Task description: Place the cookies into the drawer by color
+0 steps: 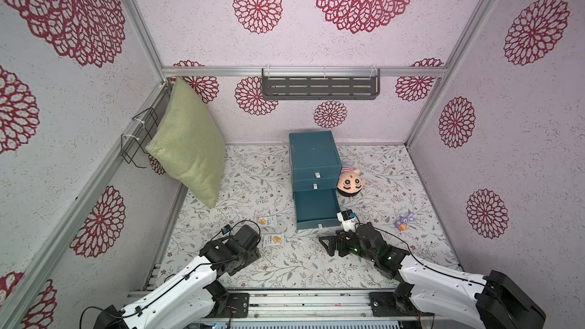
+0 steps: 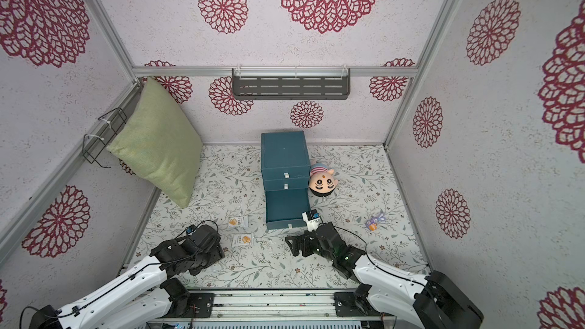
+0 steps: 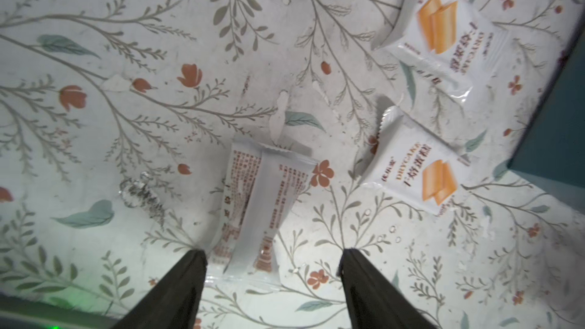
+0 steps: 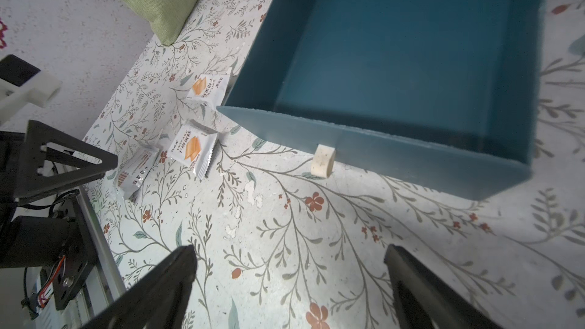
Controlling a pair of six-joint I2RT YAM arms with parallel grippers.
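Observation:
In the left wrist view, a cookie packet (image 3: 259, 207) lies face down on the patterned cloth. Two white packets with orange cookie pictures, one nearer (image 3: 420, 164) and one farther (image 3: 448, 33), lie to its right. My left gripper is over the near end of the face-down packet, its fingers apart and nothing held. In the top left view, the bottom drawer (image 1: 317, 224) of the teal cabinet is pulled out; it looks empty in the right wrist view. My right gripper stands open before the drawer front, nothing between its fingers.
The teal cabinet (image 1: 313, 149) has its upper drawers shut. Right of it sits a doll head (image 1: 349, 181), with a small purple toy (image 1: 403, 221) farther right. A green cushion (image 1: 192, 143) leans at the left wall. Cloth between the packets and right gripper is clear.

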